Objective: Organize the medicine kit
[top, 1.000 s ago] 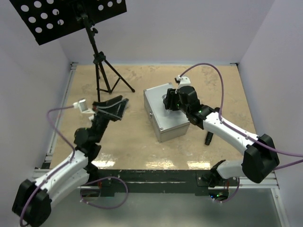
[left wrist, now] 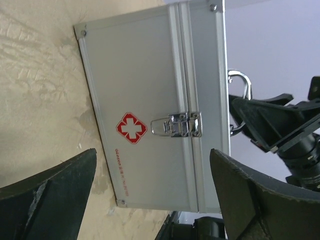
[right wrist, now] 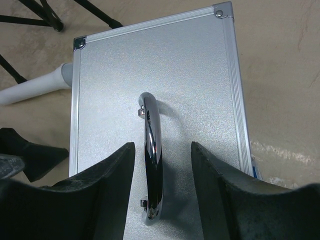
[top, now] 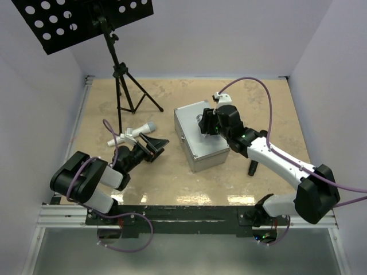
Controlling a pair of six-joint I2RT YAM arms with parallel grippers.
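A silver medicine case point(top: 195, 146) stands shut on the table, lid facing up. Its front, with a red cross emblem point(left wrist: 131, 128) and a metal latch point(left wrist: 180, 124), faces my left gripper point(top: 159, 148), which is open, empty and apart from the case. Above the lid, my right gripper has its fingers on both sides of the chrome handle point(right wrist: 154, 160). Gaps show between the handle and each of those fingers, so it is not clamped. The case's inside is hidden.
Behind my left gripper lies a white cylindrical object point(top: 135, 133), near the legs of a black stand point(top: 121, 71). A dark object point(top: 253, 167) is partly hidden by the right arm. Bare tabletop point(top: 166, 183) lies in front of the case.
My left arm has swung lower, its gripper moving right and toward the table's front, closer to the case front. The right arm has barely moved, and the case stays in place.
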